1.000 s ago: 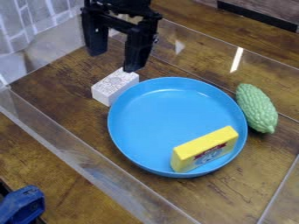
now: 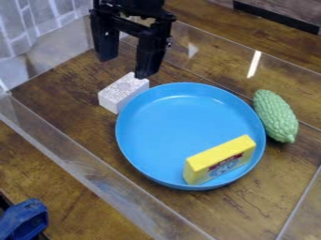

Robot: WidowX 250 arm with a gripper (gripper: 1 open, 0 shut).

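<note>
The dark gripper (image 2: 127,61) hangs at the top of the camera view, above and a little behind a white block (image 2: 123,92), apart from it. Whether its fingers are open or shut is hard to make out. The white block lies on the wooden surface at the left edge of a blue plate (image 2: 182,122). A yellow box (image 2: 219,156) with a printed side rests on the front right part of the plate.
A green corn-like vegetable (image 2: 275,115) lies right of the plate. A blue crumpled object (image 2: 19,221) is at the bottom left, beyond a rail. Bare wood (image 2: 56,84) shows at the left and back.
The gripper has shifted very slightly over the last second. The block, plate, box and vegetable have not moved.
</note>
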